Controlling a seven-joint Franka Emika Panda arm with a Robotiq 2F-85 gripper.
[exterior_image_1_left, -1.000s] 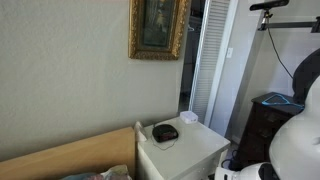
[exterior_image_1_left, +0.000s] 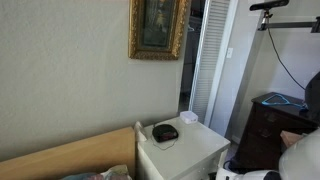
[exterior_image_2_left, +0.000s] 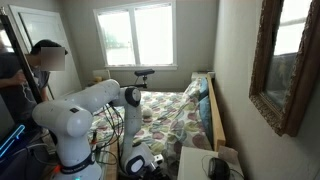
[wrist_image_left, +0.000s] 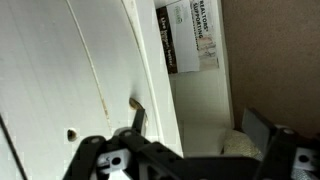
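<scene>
My gripper stands open in the wrist view, its dark fingers (wrist_image_left: 108, 152) spread apart with nothing held between them. Ahead of them is a white panel (wrist_image_left: 80, 60) with a small knob (wrist_image_left: 137, 104) and a dark round spot. Beside this panel runs a white ledge or compartment, where printed papers (wrist_image_left: 190, 35) lie. Exterior view 1 shows the white nightstand (exterior_image_1_left: 190, 150), with the white arm (exterior_image_1_left: 300, 160) low at the right. In exterior view 2 the arm (exterior_image_2_left: 75, 130) reaches down beside the bed; its fingertips are too small to read there.
A black device (exterior_image_1_left: 165, 132) and a white box (exterior_image_1_left: 188, 117) stand on the nightstand. The bed (exterior_image_2_left: 175, 105) lies close to the arm. A dark dresser (exterior_image_1_left: 265, 125) is at the right. A person (exterior_image_2_left: 40, 65) is at the far left.
In exterior view 1 the white arm at the lower right has sunk lower in the picture. The nightstand and the things on it look unmoved.
</scene>
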